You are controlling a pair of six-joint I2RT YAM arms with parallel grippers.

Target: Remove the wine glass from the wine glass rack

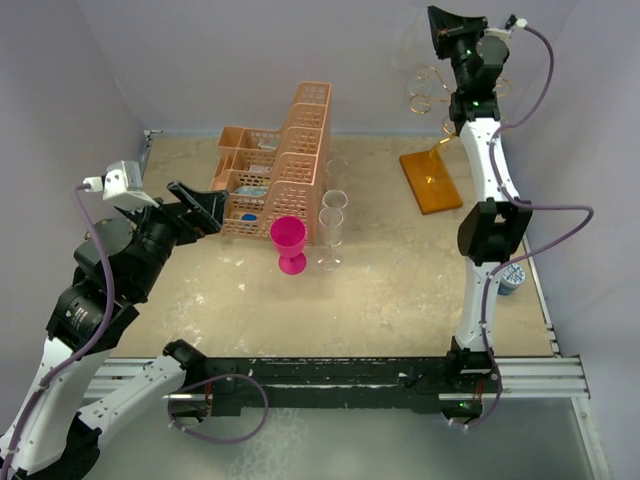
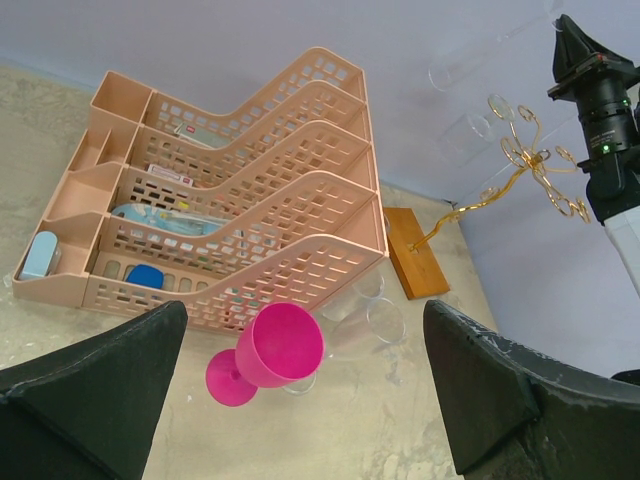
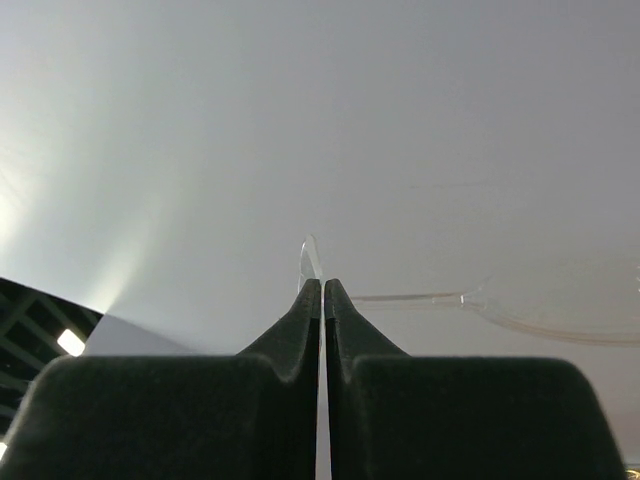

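Note:
The gold glass rack (image 1: 430, 180) on its wooden base (image 2: 415, 265) stands at the back right, with clear glasses on its upper branches. My right gripper (image 1: 436, 22) is raised above the rack at the top of the top view. In the right wrist view its fingertips (image 3: 312, 300) are shut together on the foot of a clear glass with a thin stem (image 3: 410, 298), which is held horizontally. My left gripper (image 1: 205, 208) stands open at the left, nothing between its fingers.
A pink plastic organiser (image 1: 300, 150) stands at the back centre. A magenta goblet (image 1: 288, 240) and several clear glasses (image 1: 331, 230) stand in front of and beside it. A small jar (image 1: 511, 280) is at the right edge. The front middle of the table is clear.

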